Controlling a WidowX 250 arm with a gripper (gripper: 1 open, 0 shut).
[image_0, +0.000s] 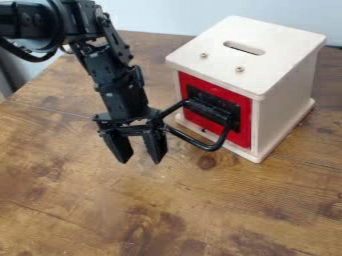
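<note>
My black gripper (138, 148) hangs fingers-down over the wooden table, left of a light wooden box (281, 90). Its two fingers are apart with nothing visible between them. The box has a sloped top with a slot and two screws, and a red front panel (201, 85) carrying a black latch and a black bar handle (209, 143) that sticks out toward the gripper. The handle's near end is beside the gripper; whether they touch I cannot tell.
The bare table (160, 215) is clear in the foreground and at the left. A pale wall and the table's back edge show at the upper left.
</note>
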